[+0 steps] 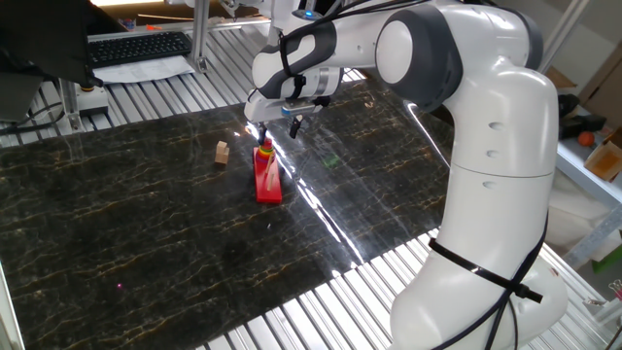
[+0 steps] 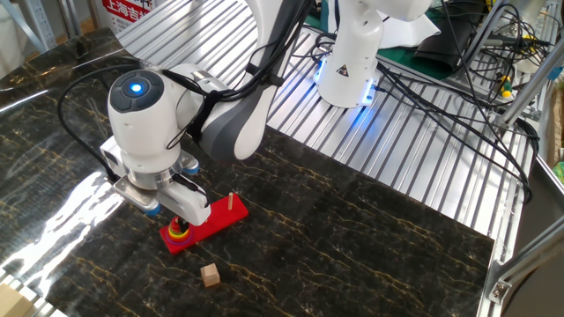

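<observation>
A red board (image 1: 268, 189) lies on the dark marbled table. At one end rises a small stack of coloured rings (image 2: 180, 234), with red at the top and yellow below. A bare wooden peg (image 2: 231, 202) stands at the board's other end. My gripper (image 1: 278, 131) is just above the stack end, its fingers spread wide. One dark finger (image 1: 261, 134) is close to the stack's top; whether it touches cannot be told. The other finger (image 1: 294, 127) is off to the side, with nothing seen held between them. In exterior view 2 the hand partly covers the stack's top.
A small wooden block (image 2: 210, 275) rests on the table a little way from the board. Much of the tabletop around is bare. A keyboard (image 1: 139, 47) sits beyond the table's far edge, and my own white robot base (image 2: 346, 77) stands on the slatted metal surface.
</observation>
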